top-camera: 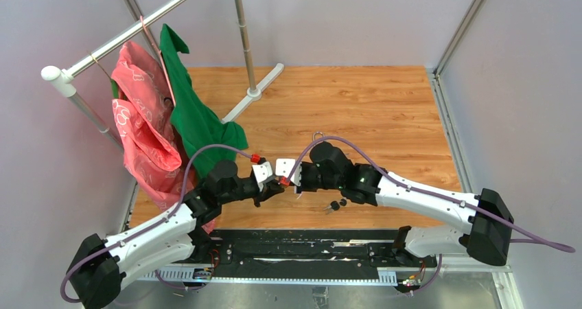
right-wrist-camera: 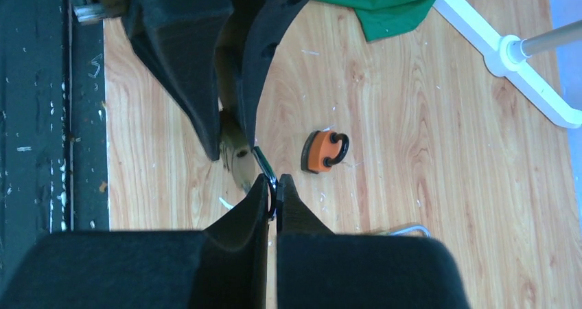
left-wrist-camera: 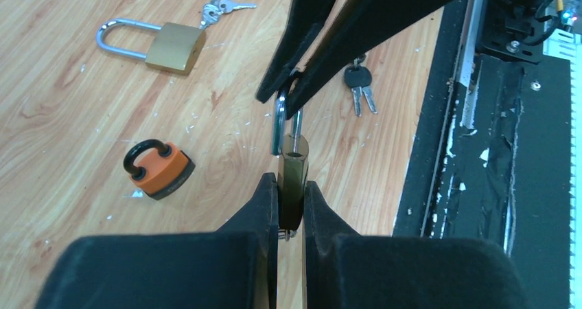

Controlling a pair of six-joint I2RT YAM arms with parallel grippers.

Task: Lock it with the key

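Observation:
A small brass padlock is pinched by its body in my left gripper, shut on it above the table. Its silver shackle points up towards the right arm; one leg enters the body, and the other appears to stand free beside it. Fingers of my right gripper are closed at the curved end of the shackle, with the thin metal showing between the tips. A silvery bit shows below the lock body, too small to identify. From above, the two wrists hide the lock.
A larger brass padlock lies near silver keys. An orange padlock rests apart from them. Black-headed keys lie near the front edge. Left stands a rack with red and green cloth. Behind the arms the table is clear.

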